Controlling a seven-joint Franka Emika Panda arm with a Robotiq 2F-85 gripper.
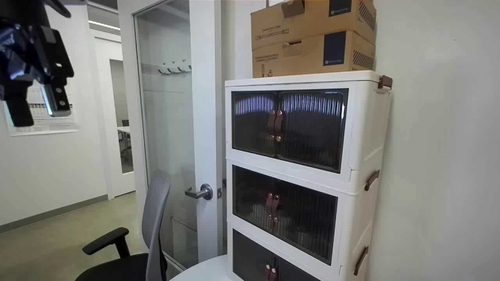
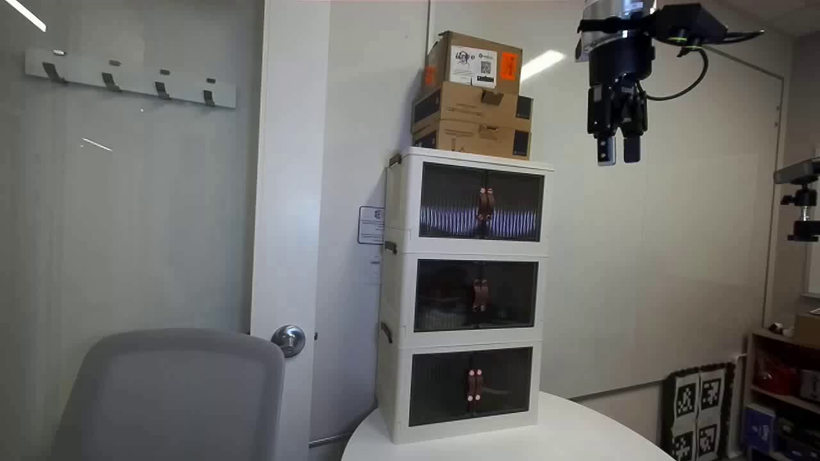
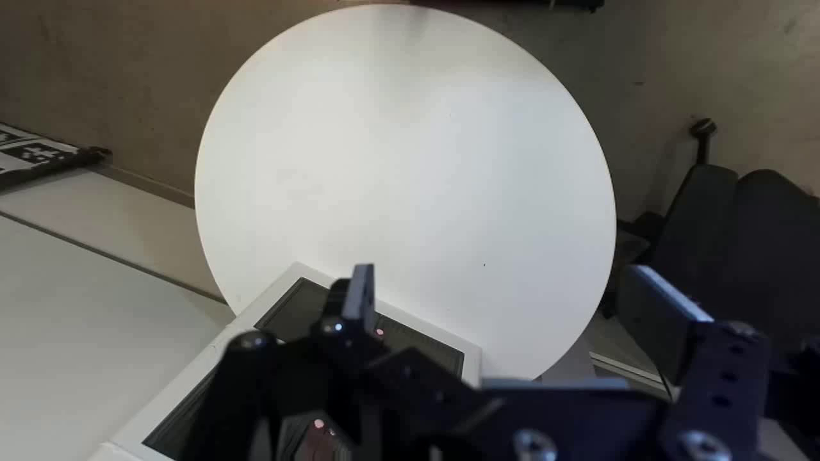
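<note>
My gripper hangs pointing down in the upper right of exterior view 2, well clear of the white cabinet. Wide apart in the wrist view, its fingers have an empty gap between them, so it is open. The cabinet is a stack of three units with dark ribbed doors. Brown strap handles show on the top doors, middle doors and bottom doors; all the doors look closed. What is inside cannot be made out.
Cardboard boxes sit on top of the cabinet. It stands on a round white table, whose visible top is bare. A grey office chair and a glass door are beside it, with a wall behind.
</note>
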